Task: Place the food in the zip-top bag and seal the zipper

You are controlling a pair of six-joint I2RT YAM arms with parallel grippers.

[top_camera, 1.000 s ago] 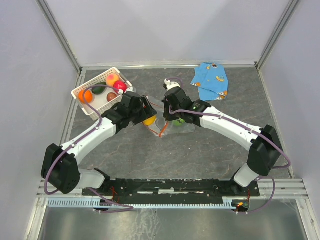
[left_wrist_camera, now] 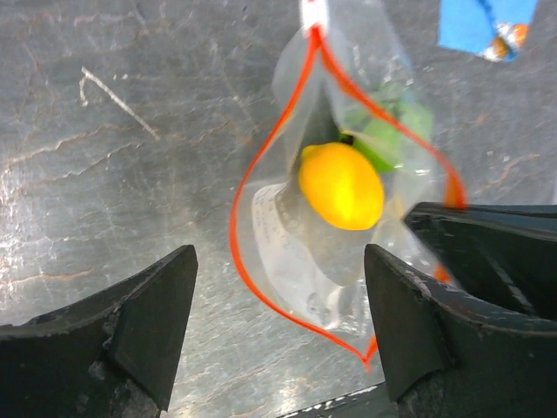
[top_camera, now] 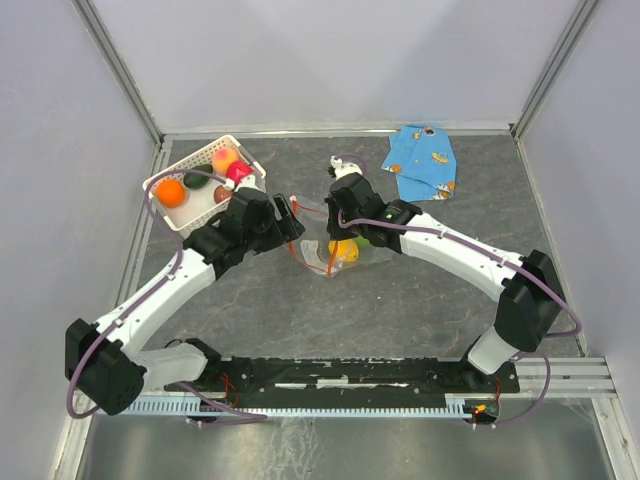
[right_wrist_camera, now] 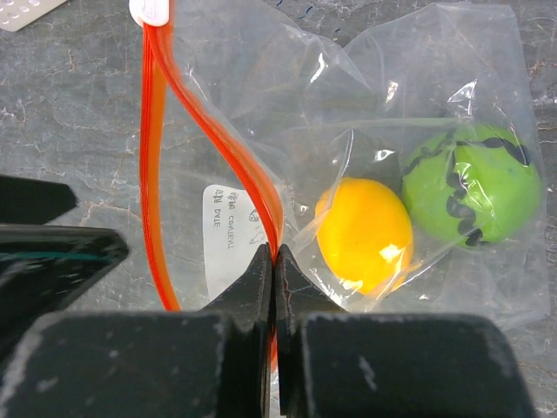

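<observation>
The clear zip bag (right_wrist_camera: pixel 452 61) with an orange zipper lies open in the middle, holding a yellow lemon-like fruit (left_wrist_camera: pixel 339 183) and a green item (right_wrist_camera: pixel 470 183). My right gripper is shut on the bag's orange-edged rim. My left gripper is open above the bag's mouth, nothing between its fingers. A white crate (top_camera: pixel 160 210) at the upper left holds an orange, a dark green avocado, a peach, a red fruit and a brown item.
A folded blue cloth (top_camera: pixel 420 160) with space prints lies at the back right. The front and right of the table are clear around the arms.
The yellow fruit, earlier under the left gripper, now rests inside the bag. The left arm has drawn slightly back to the left. The right arm holds still.
</observation>
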